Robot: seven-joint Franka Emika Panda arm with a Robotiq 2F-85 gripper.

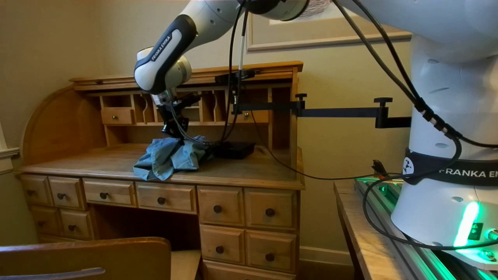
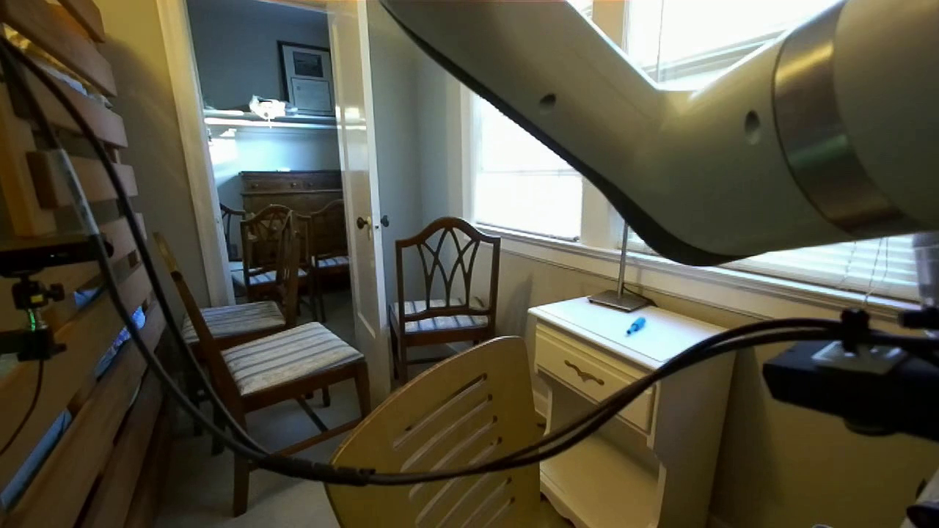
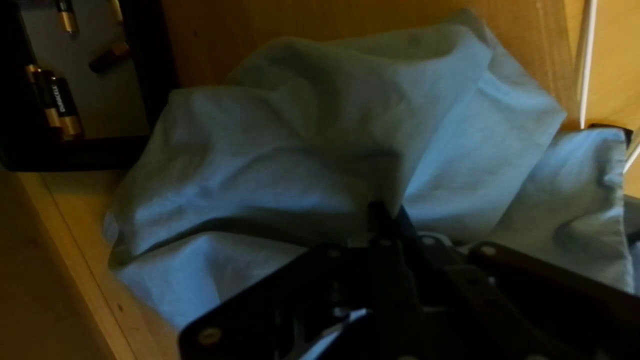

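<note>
A crumpled blue cloth (image 1: 170,157) lies in a loose heap on the desk top, near its front edge. In exterior view 1 my gripper (image 1: 175,136) points down at the top of the heap. Seen from the wrist, the cloth (image 3: 288,150) spreads in folds beneath and around the gripper. Its dark fingers are together; whether a thin fold of cloth is caught between the tips cannot be made out.
Beside the cloth stands a black tray (image 3: 102,155) with several batteries (image 3: 65,105) in it. The wooden desk (image 1: 107,158) has bare surface left of the cloth, with cubbyholes behind. A white cable (image 3: 588,66) runs along the wrist view's right side.
</note>
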